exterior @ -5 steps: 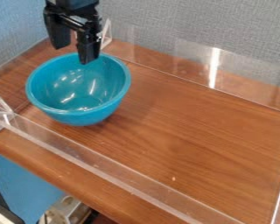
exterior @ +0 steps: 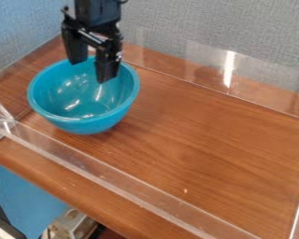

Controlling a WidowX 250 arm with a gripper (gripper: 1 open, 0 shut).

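My black gripper (exterior: 90,53) hangs over the back part of a turquoise bowl (exterior: 85,106) at the upper left of the wooden table, its two fingers spread open and pointing down at the bowl's rim and interior. Nothing shows between the fingers. The bowl is upright and looks empty.
The wooden table top (exterior: 211,149) is clear to the right and in front of the bowl. Clear plastic edging runs along its borders, with grey textured walls (exterior: 208,33) behind. A blue floor and some metal hardware show at the lower left.
My gripper has moved a little right and down, further over the bowl. The bowl looks unmoved.
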